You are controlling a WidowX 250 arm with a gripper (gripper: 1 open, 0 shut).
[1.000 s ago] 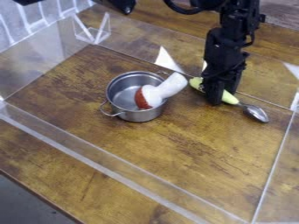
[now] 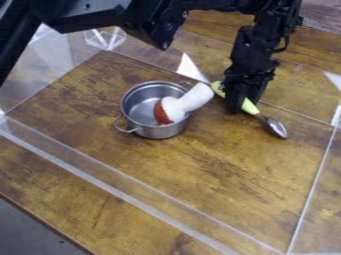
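My black gripper [image 2: 242, 96] is at the upper right, its fingers down over a pale yellow-green handled utensil [image 2: 256, 113] with a metal spoon end [image 2: 276, 127]. The fingers cover part of the handle, and whether they grip it is unclear. To the left, a steel pot [image 2: 140, 96] holds a white object [image 2: 190, 99] with a red-orange end [image 2: 164, 112], resting over its rim.
The wooden table [image 2: 120, 189] is clear at the front and left. Clear panels edge the work area. A dark cable or arm part crosses the top left of the view.
The gripper and the pale-handled utensil have shifted slightly left, with the spoon end moving left and a little down. The pot appears unmoved.
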